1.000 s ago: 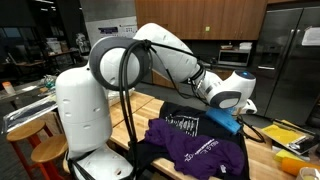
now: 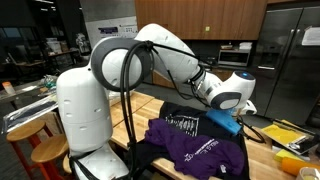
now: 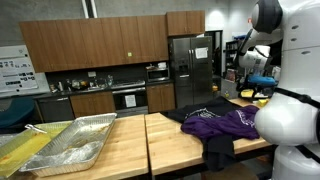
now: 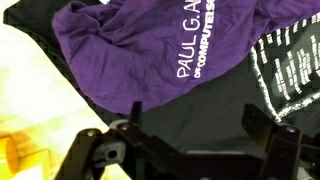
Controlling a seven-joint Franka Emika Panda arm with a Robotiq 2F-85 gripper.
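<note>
A purple shirt (image 4: 150,55) with white lettering lies spread and wrinkled over black cloth (image 4: 200,118) in the wrist view. My gripper is open above the cloth, its two dark fingers wide apart with nothing between them. In exterior view 1 the arm reaches over the table, and the blue part near my gripper hangs above the black cloth beside the purple shirt (image 2: 180,143). The black cloth (image 2: 190,119) shows behind and around it. Exterior view 2 shows the purple shirt (image 3: 215,127) crumpled near the table's right end; my fingertips cannot be made out there.
On the wooden table, a yellow-orange object (image 2: 292,163) lies at the right, also visible at the wrist view's left edge. Foil trays (image 3: 70,145) stand at the far left in exterior view 2. Bare tabletop (image 3: 125,145) lies between the trays and the cloth.
</note>
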